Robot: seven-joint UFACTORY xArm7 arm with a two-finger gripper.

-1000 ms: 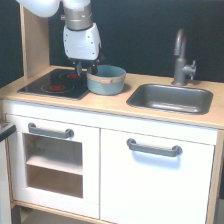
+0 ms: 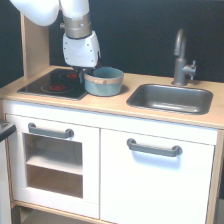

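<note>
A white robot arm reaches down from the top left of the camera view to the toy stove, where my gripper is at the left rim of a blue-grey pot. The pot stands at the right side of the black hob. The fingers are small and dark against the background, so whether they are shut on the rim cannot be told.
A steel sink with a tap is on the right of the wooden counter. Below are cabinet doors with dark handles. The left part of the hob is clear.
My gripper and the pot are slightly lower or shifted a little left compared with a second ago; the difference is small.
</note>
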